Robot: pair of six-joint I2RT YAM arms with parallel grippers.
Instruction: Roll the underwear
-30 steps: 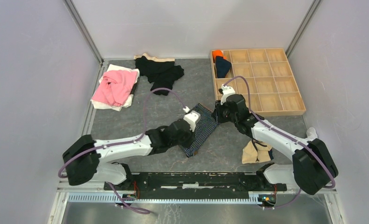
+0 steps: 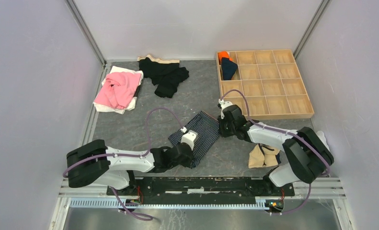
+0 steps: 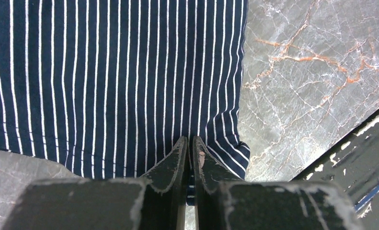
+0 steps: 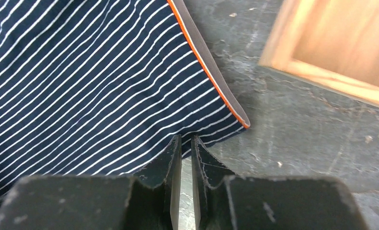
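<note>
The navy underwear with white stripes point(image 2: 207, 130) lies spread at a slant on the grey table between both arms. At its front edge my left gripper is shut on the fabric, with a small bunched fold point(image 3: 235, 155) beside the fingertips. My right gripper is shut on the edge near the corner by the waistband. The grey waistband point(image 4: 209, 62) with its orange line runs up and left from that corner, flat against the table. In the top view, the left gripper point(image 2: 193, 165) and arm hide part of the cloth.
A wooden divided box point(image 2: 273, 116) stands at the back right, close to the right gripper, holding a navy roll point(image 2: 229, 69) and an orange item point(image 2: 223, 55). Black clothing point(image 2: 166, 76), a pink-and-white pile point(image 2: 116, 91) and beige folded cloth point(image 2: 263, 157) lie around.
The left gripper moved toward the front edge. The right gripper moved slightly left and forward. The underwear has shifted a little toward the front.
</note>
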